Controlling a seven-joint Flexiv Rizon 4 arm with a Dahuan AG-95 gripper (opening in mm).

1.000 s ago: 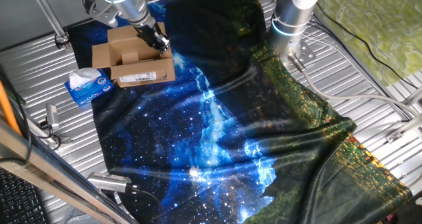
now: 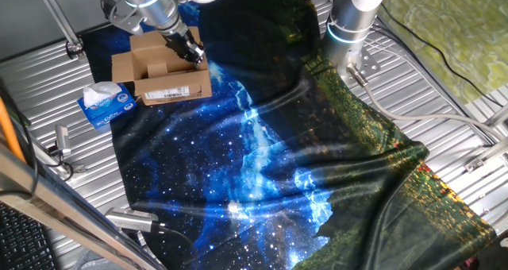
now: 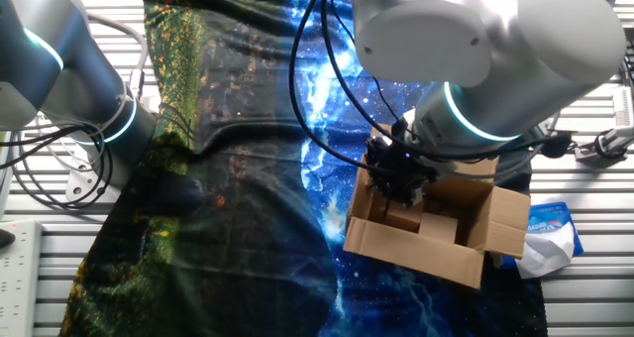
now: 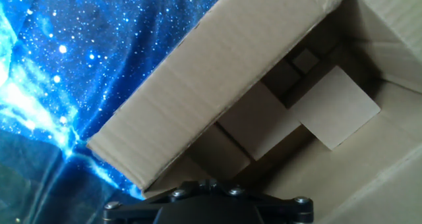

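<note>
An open cardboard box (image 2: pixel 163 90) stands on the dark galaxy-print cloth (image 2: pixel 198 159), its flaps spread outward. My gripper shows at the bottom edge of the wrist view, its fingers drawn together in the middle with nothing visible between them. In exterior view 1 the gripper (image 2: pixel 197 59) points down at the box's right-hand wall. From the other side, the gripper (image 3: pixel 404 190) is low over the box's far-left corner. Whether its tips touch the cardboard is hidden. Inside the box, flat cardboard pieces (image 4: pixel 336 109) show, partly in shadow.
A blue tissue box (image 2: pixel 107 107) stands left of the cardboard box, close to its flap. Another arm (image 2: pixel 349 32) is mounted at the right of the cloth. A grey adapter (image 2: pixel 133 220) lies near the front left. Much of the rumpled cloth is bare.
The cardboard box and my gripper have shifted very slightly to the right together. Everything else looks the same.
</note>
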